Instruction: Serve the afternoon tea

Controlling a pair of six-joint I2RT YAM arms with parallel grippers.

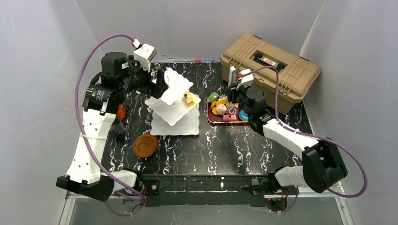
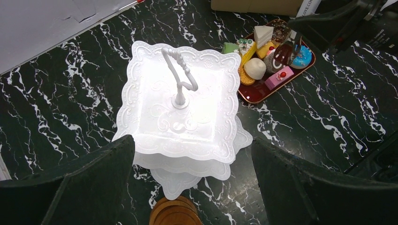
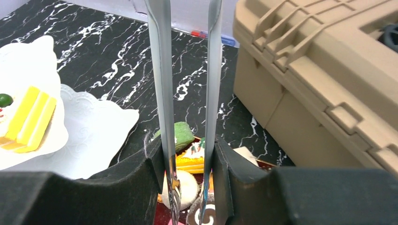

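Note:
A white three-tier stand [image 1: 176, 89] holds a yellow cake slice [image 3: 30, 119] on its middle tier. Over the stand, my left gripper is open and empty, its fingers wide apart. My right gripper is shut on metal tongs [image 3: 164, 70], whose two arms run down between its fingers. The tongs' tips stand apart above a red tray [image 2: 256, 96] of toy pastries. On that tray are a white bun [image 2: 255, 68], a pink cake [image 2: 279, 78] and a blue doughnut [image 2: 301, 57]. Whether the tips touch a pastry, I cannot tell.
A large tan case [image 1: 270, 65] stands close behind the right arm. Near the left arm lies a brown round lid or coaster [image 1: 145, 145], with a dark glass-like object [image 1: 117, 128] beyond it. The table's front middle is clear.

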